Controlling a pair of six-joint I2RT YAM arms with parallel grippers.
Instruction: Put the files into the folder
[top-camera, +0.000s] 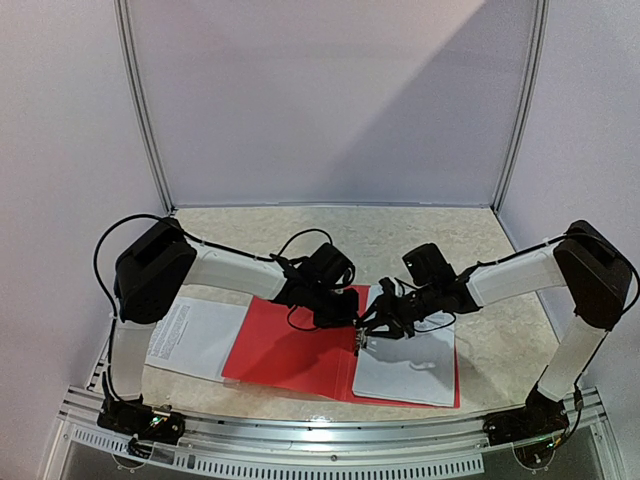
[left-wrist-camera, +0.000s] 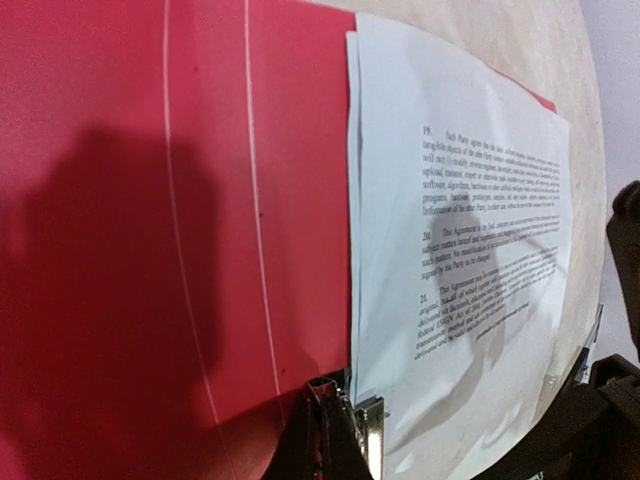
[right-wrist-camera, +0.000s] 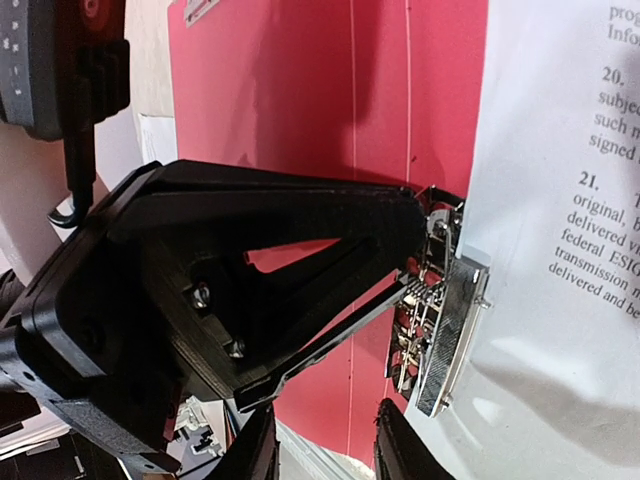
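Note:
The open red folder (top-camera: 285, 350) lies on the table, white printed papers (top-camera: 405, 370) on its right half. A metal fastener (right-wrist-camera: 450, 330) sits at the spine beside the papers' left edge. My left gripper (top-camera: 350, 315) is shut at the spine, its tips at the top of the metal fastener; whether anything thin is between them cannot be seen. My right gripper stands open over the fastener area, its two fingertips apart with nothing visible between them.
Another white printed sheet (top-camera: 190, 335) lies at the left, next to the folder. The back of the table (top-camera: 240, 225) is clear. A metal rail runs along the front edge.

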